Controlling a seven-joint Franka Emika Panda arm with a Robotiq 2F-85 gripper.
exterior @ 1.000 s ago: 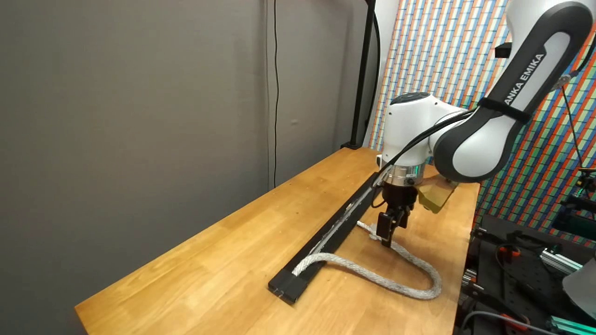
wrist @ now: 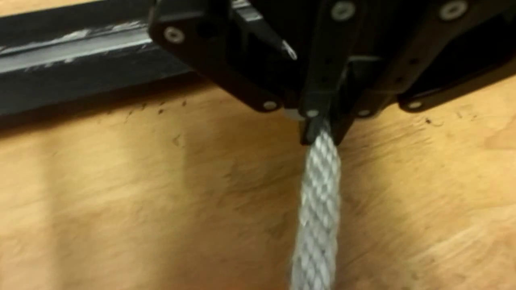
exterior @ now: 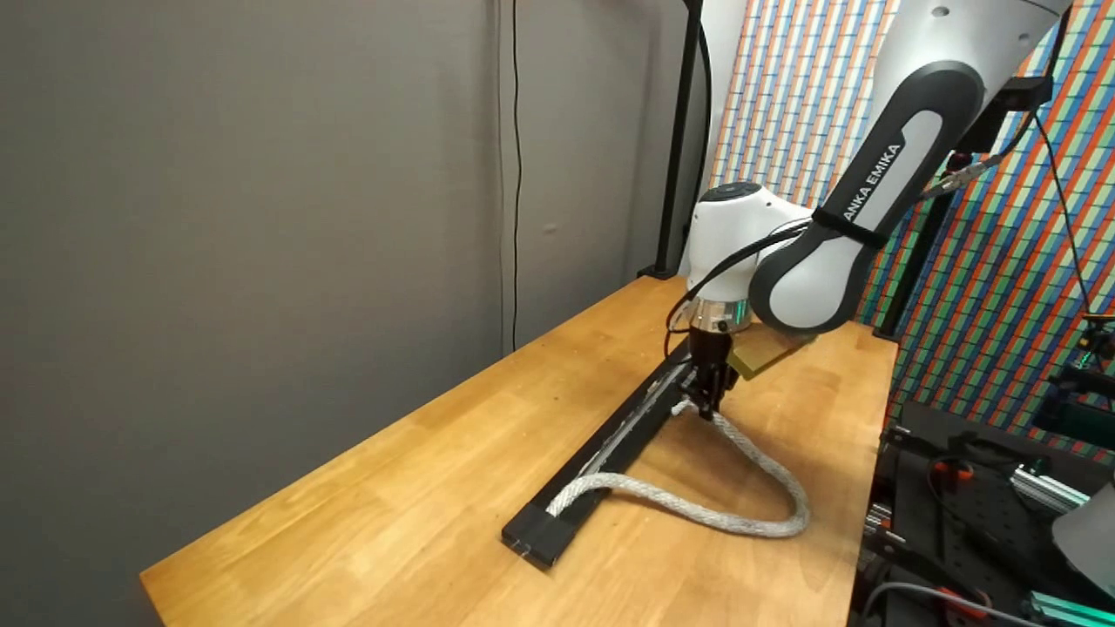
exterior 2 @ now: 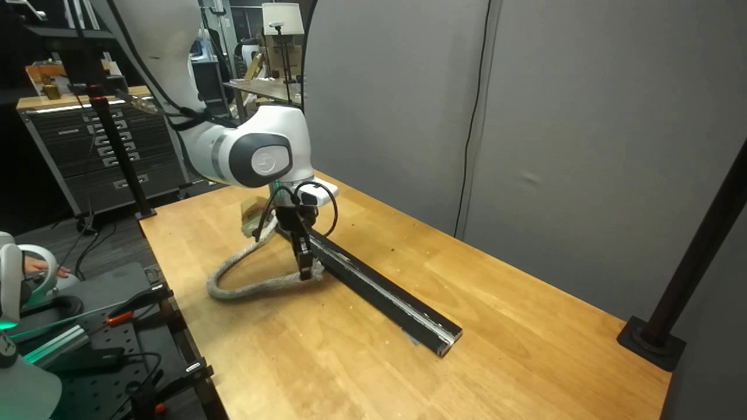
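Note:
A pale grey braided rope [exterior: 732, 519] curves across the wooden table in a wide bend. One end rests on the near end of a long black bar [exterior: 559, 522] with a light groove along its length. Close to the rope's other end, my gripper is shut on it, as the wrist view shows the braid running out from between the fingertips. A short stub of rope [exterior: 681, 407] pokes out beyond the fingers towards the bar. In the second exterior view, the gripper [exterior 2: 306, 274] stands beside the black bar [exterior 2: 392, 297], low over the table.
A yellowish block [exterior: 765, 350] is partly hidden behind the gripper. The wooden table [exterior: 418, 502] is bare on the left side of the bar. Dark posts stand at table corners, one with a base plate [exterior 2: 651, 344]. A grey wall runs along the back.
The gripper has moved away from exterior view 1's camera and left, closer to the bar. The rope's held part came along, and its bend has shifted slightly left.

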